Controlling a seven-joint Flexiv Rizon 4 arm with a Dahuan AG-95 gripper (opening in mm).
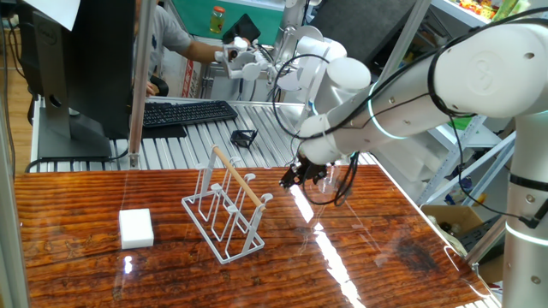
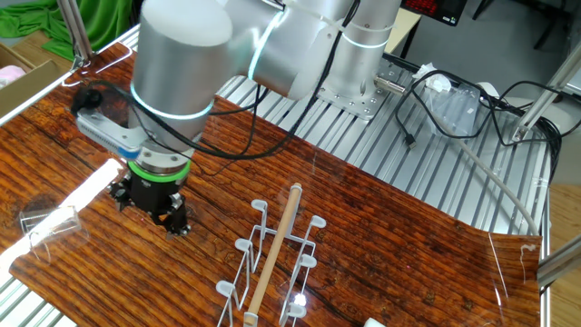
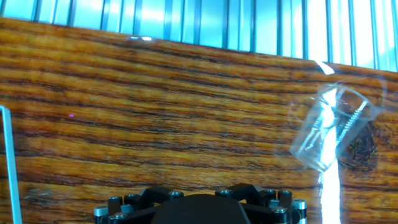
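A clear glass cup [image 3: 329,127] lies on its side on the glossy wooden tabletop, at the right of the wrist view. In exterior view 2 this transparent cup [image 2: 54,227] is at the left, apart from the gripper. My black gripper [image 2: 151,212] hangs above the table, its fingers spread with nothing visible between them. In exterior view 1 the gripper [image 1: 302,177] is right of a white wire cup rack [image 1: 229,255] with a wooden top bar. The rack [image 2: 275,254] carries no cups on its prongs.
A white block [image 1: 135,228] sits left of the rack. A keyboard [image 1: 188,113] and a small black object [image 1: 243,138] are on the ribbed metal surface behind. Bare wood [image 1: 377,257] lies open to the front right. A cable loops beside the arm.
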